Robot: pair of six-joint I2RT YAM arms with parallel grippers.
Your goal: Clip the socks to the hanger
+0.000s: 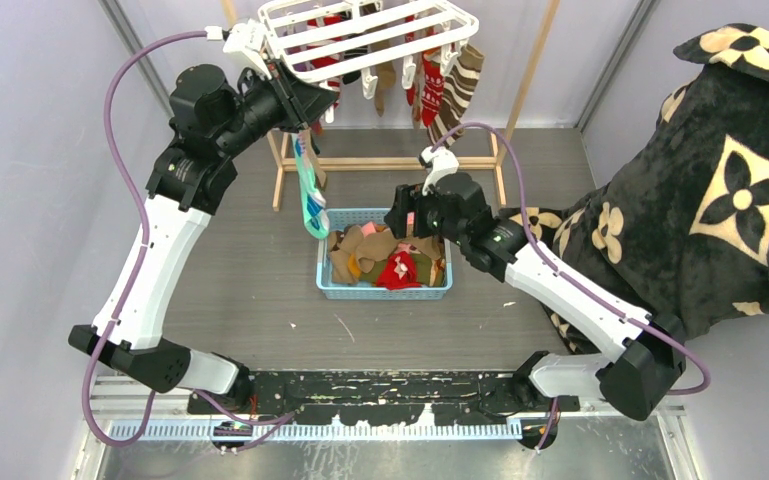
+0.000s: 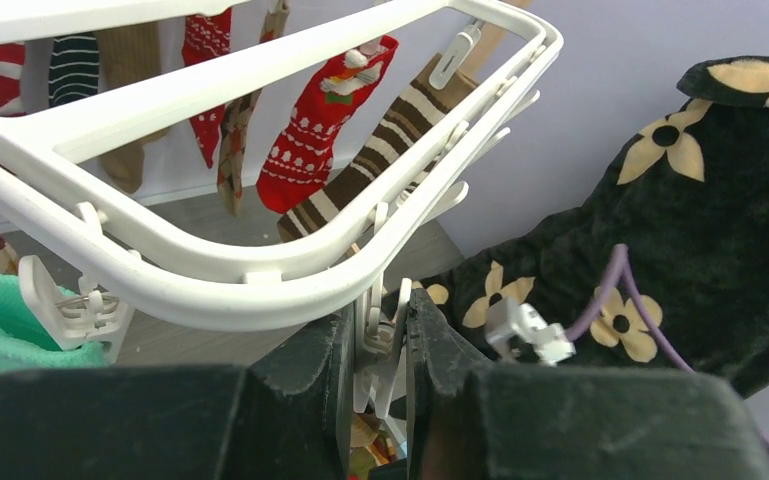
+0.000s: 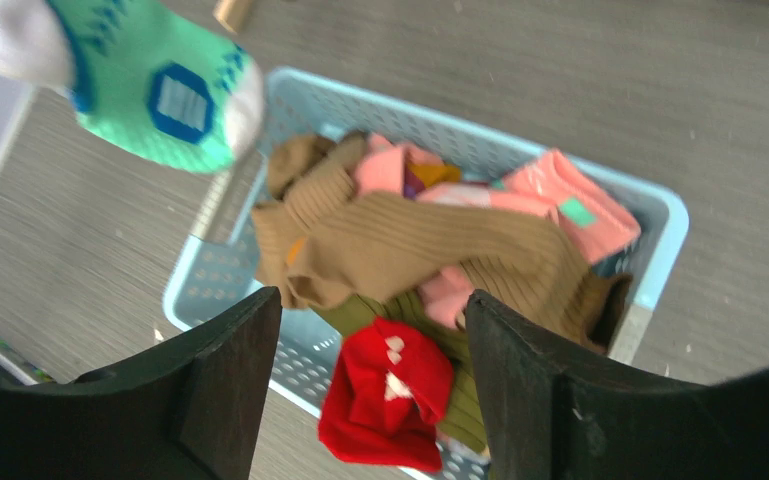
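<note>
A white clip hanger (image 1: 370,30) with socks hanging from it fills the upper middle. My left gripper is shut on a white clip at the hanger's front corner. A mint-green sock (image 1: 310,190) hangs below that corner; the right wrist view shows its blue-patterned end (image 3: 190,110) at upper left. My right gripper is above the light-blue basket (image 3: 660,240), open, nothing between its fingers. The basket holds brown socks (image 3: 410,240), pink ones (image 3: 580,210) and a red one (image 3: 380,400).
The hanger's wooden stand (image 1: 500,180) is behind the basket. A dark flowered blanket (image 1: 720,200) covers the right side. The grey floor (image 1: 240,300) is clear left of the basket.
</note>
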